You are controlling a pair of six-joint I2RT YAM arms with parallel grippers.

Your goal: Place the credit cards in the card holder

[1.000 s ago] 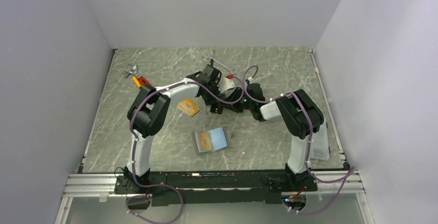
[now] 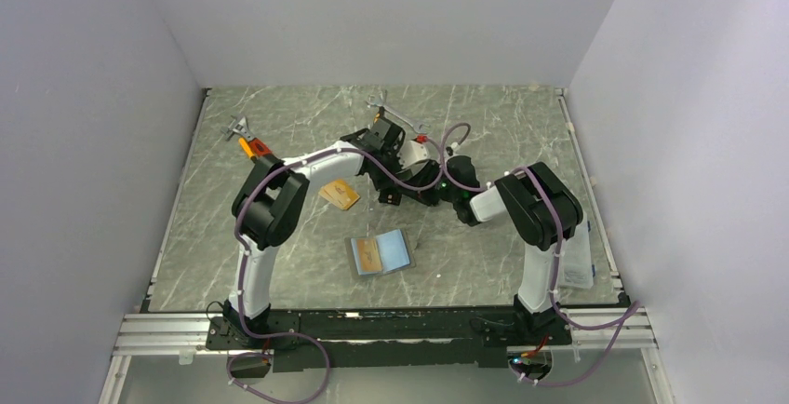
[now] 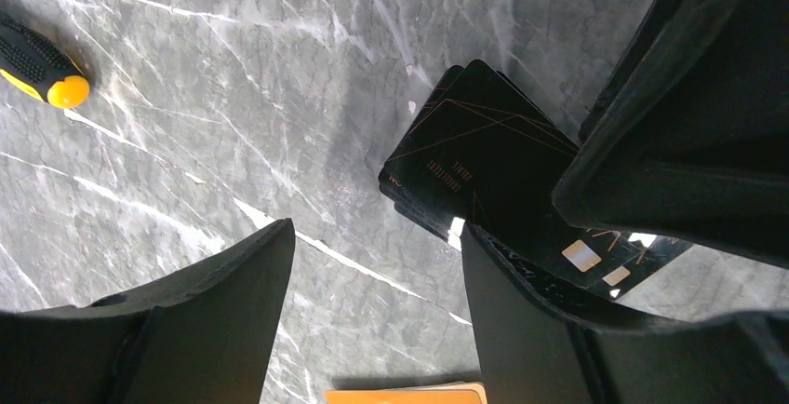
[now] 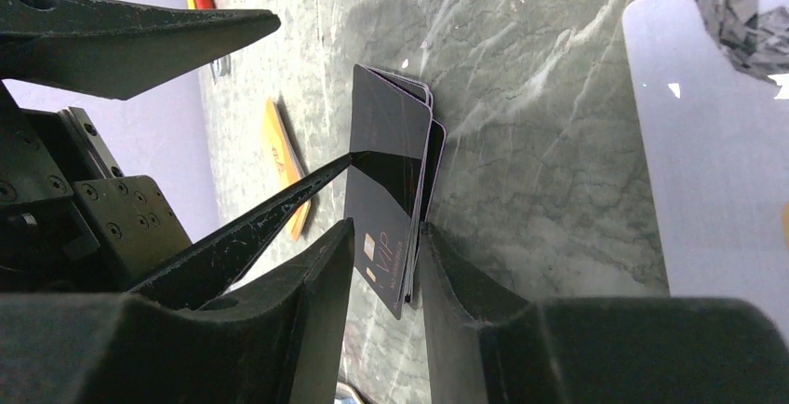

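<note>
A small stack of black credit cards [image 2: 390, 197] lies at the table's centre. In the left wrist view the stack [image 3: 474, 153] is under my left gripper, whose fingers stand apart, with a black part of the other arm over the stack's right side. In the right wrist view my right gripper has its fingertips at the edge of the cards [image 4: 377, 190], slightly apart; whether they grip is unclear. Orange cards [image 2: 339, 195] lie left of centre. An open holder [image 2: 392, 250] with blue interior and an orange card lies in front.
Pliers and tools [image 2: 251, 143] lie at the back left, a wrench [image 2: 400, 115] behind the grippers. A clear plastic box [image 2: 577, 260] sits at the right edge. The front left table is clear. Both grippers crowd the centre.
Both grippers have shifted very slightly at the centre, the right one a little toward the front. The other objects have not visibly moved.
</note>
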